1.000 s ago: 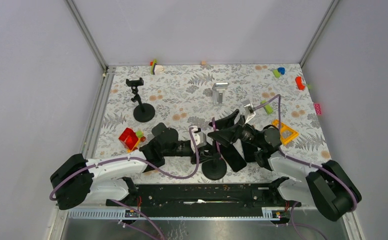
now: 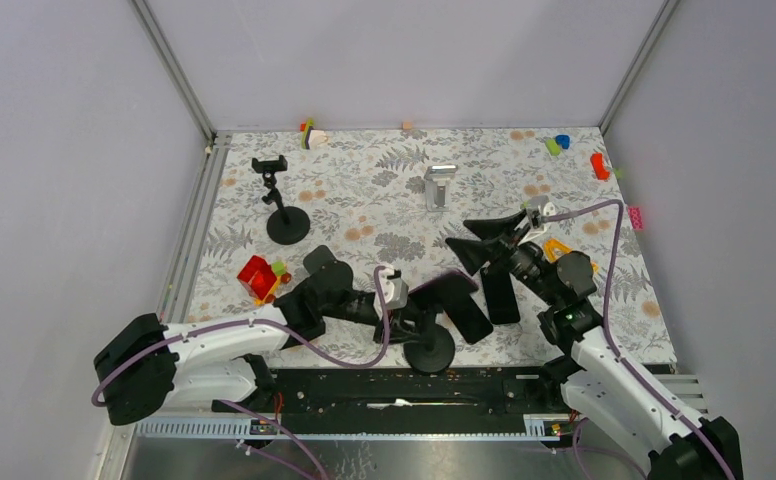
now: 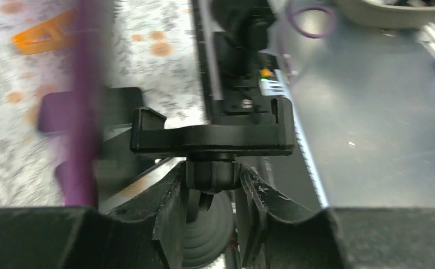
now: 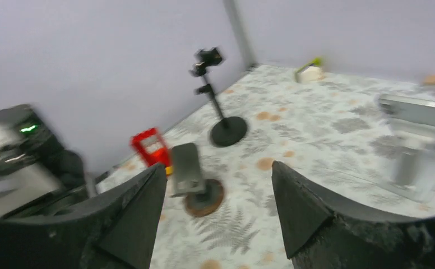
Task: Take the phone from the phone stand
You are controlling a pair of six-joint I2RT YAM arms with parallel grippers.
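A purple-sided phone [image 2: 445,289], blurred and tilted, is above the table between the arms, apart from my right gripper. My left arm's purple cable appears as a blurred purple strip left of the holder in the left wrist view. The phone stand's holder [image 3: 212,141] is empty across its arms. My left gripper [image 2: 410,326] has its fingers against both sides of the stand's neck, above the round base [image 2: 429,350]. My right gripper [image 2: 456,234] is open beyond the phone; its fingers [image 4: 139,216] have nothing between them.
Two dark phones [image 2: 500,298] lie flat beside the stand base. A black stand [image 2: 288,225] and a red toy [image 2: 256,277] occupy the left side, a silver stand [image 2: 440,187] the back. An orange frame [image 2: 558,248] is partly hidden behind the right arm. The back middle is mostly clear.
The right gripper has moved right and away from the phone it was around. The phone has gone from standing edge-up to tilted over. The left arm has barely moved.
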